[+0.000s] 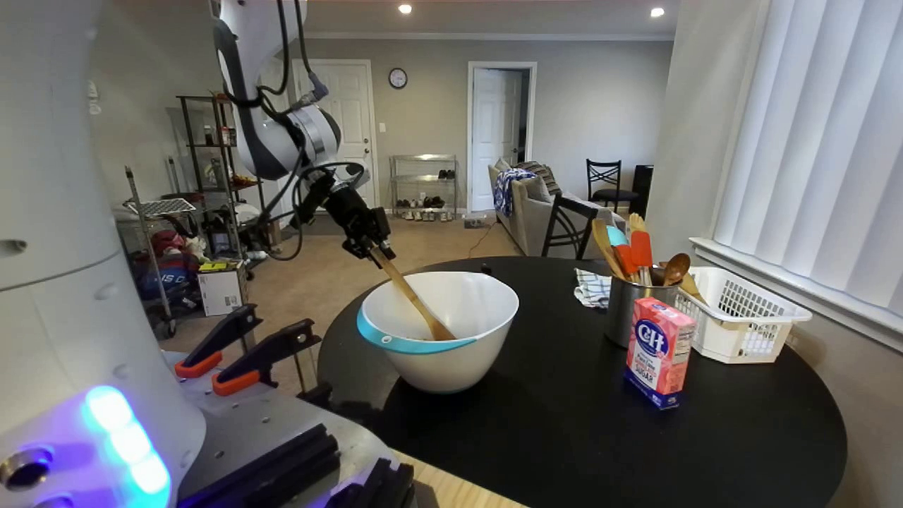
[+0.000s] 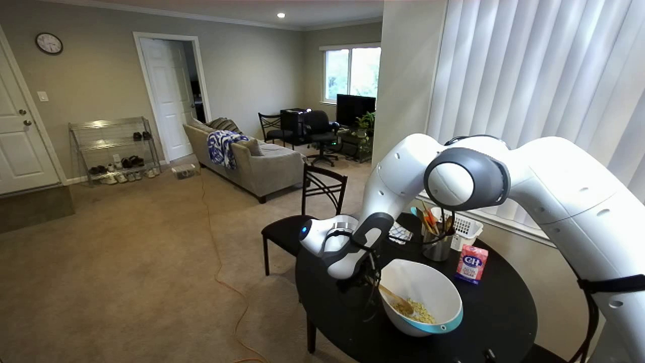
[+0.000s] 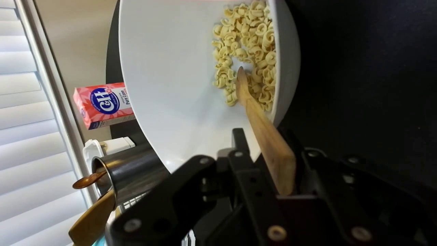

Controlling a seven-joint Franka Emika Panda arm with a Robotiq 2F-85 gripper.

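Note:
A wooden spoon leans in the white mixing bowl with the turquoise rim, its handle rising over the edge. Its lower end rests among small curled pasta on the bowl's floor in the wrist view. My gripper is at the top of the handle, with one finger to the left of the wood and the other to the right, partly behind it. The fingers stand part way apart with the handle between them. Whether both fingers press on it cannot be made out.
A pink sugar box, a metal utensil holder and a white basket stand to the bowl's right on the round black table. A checked cloth lies behind. The table's front is clear.

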